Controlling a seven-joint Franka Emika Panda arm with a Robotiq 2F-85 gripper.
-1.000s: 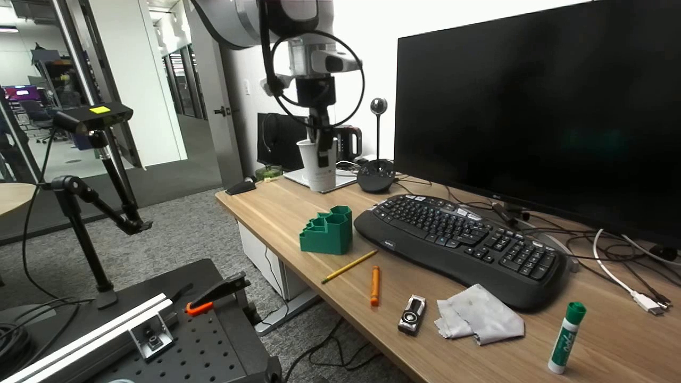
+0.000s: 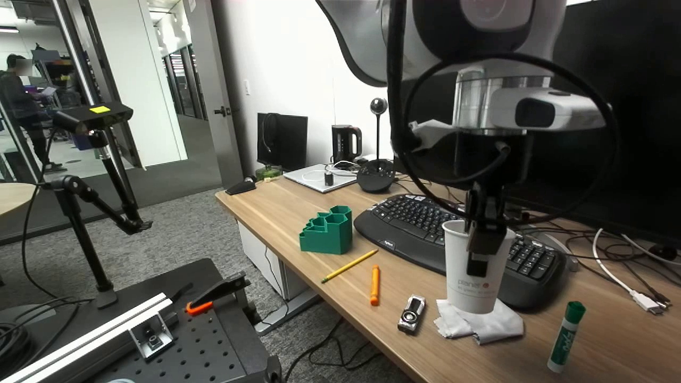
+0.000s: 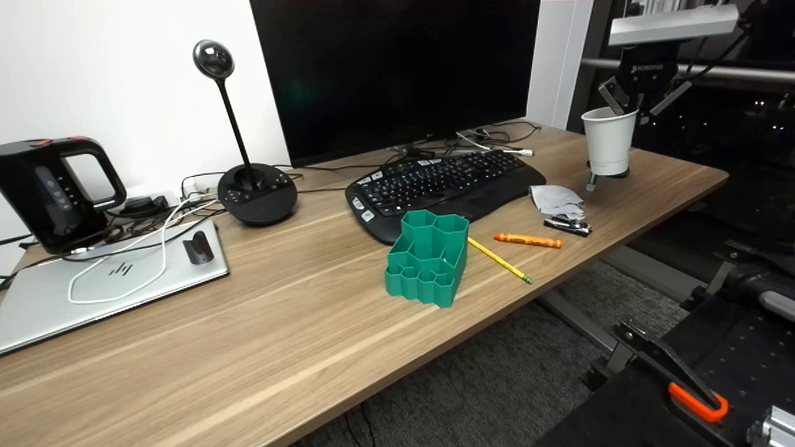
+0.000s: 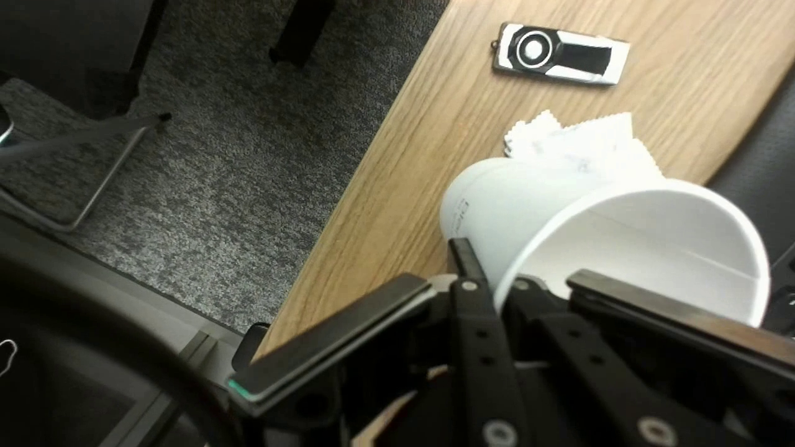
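A white paper cup hangs upright from my gripper, its wall pinched at the rim between the fingers. In exterior view 2 the cup is at the right end of the desk, above the wood. The wrist view has the gripper shut on the near edge of the cup, whose open mouth faces the camera. A crumpled light cloth lies on the desk and is partly hidden by the cup in exterior view 1.
A green marker stands at the right. Around lie a USB stick, orange crayon, yellow pencil, keyboard and green holder. The desk edge is to the left of the cup in the wrist view.
The arm has carried the cup from the far left end of the desk, near the laptop, to the right end by the cloth and marker. The objects on the desk have stayed put.
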